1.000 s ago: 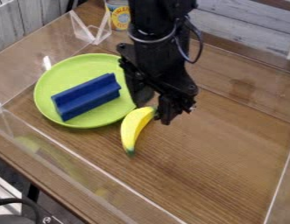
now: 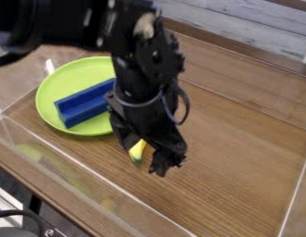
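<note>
My black gripper (image 2: 149,139) is low over the wooden table in the middle of the view, with its fingers open. Beneath and behind it lies a yellow banana (image 2: 138,152), mostly hidden by the gripper; only a small part near its tip shows. To the left, a green plate (image 2: 59,85) holds a blue block (image 2: 81,105), both partly covered by the arm.
The wooden table (image 2: 236,167) is clear to the right and toward the front. A pale wall or ledge (image 2: 254,28) runs along the back right. A dark cable curves at the lower left corner.
The gripper has moved down and toward the front, over the banana, which is now largely hidden. The plate and blue block appear unmoved.
</note>
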